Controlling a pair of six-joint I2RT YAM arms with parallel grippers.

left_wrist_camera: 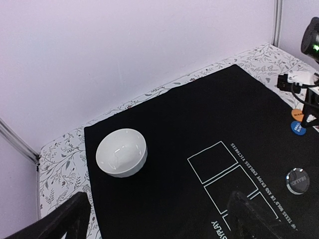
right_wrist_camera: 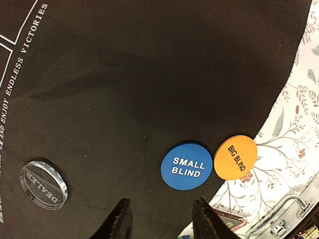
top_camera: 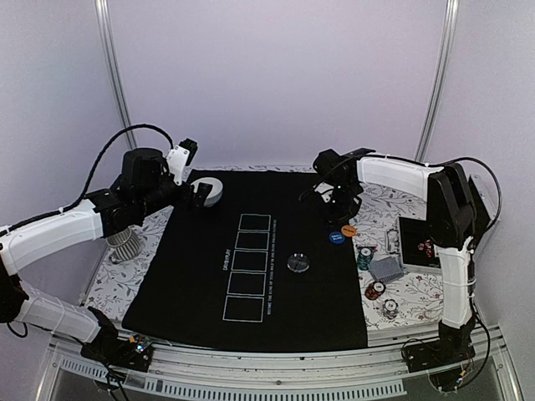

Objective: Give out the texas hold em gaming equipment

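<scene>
A blue small blind disc [right_wrist_camera: 186, 167] lies flat on the black mat [top_camera: 184, 284], and the orange big blind disc [right_wrist_camera: 235, 157] lies against its edge, partly over the mat's border. My right gripper is above the mat beside them, its fingers [right_wrist_camera: 117, 221] apart with nothing between. A clear dealer disc [top_camera: 298, 263] rests near the mat's middle, right of the printed card boxes. To the right of the mat lie chip stacks [top_camera: 375, 290] and a grey card deck [top_camera: 386, 269]. Over the mat's left side my left gripper stands open and empty.
A white bowl [left_wrist_camera: 122, 152] sits at the mat's back left corner. An open case [top_camera: 418, 244] stands at the right, under the right arm. A striped object [top_camera: 125, 245] is off the mat at left. The mat's front is bare.
</scene>
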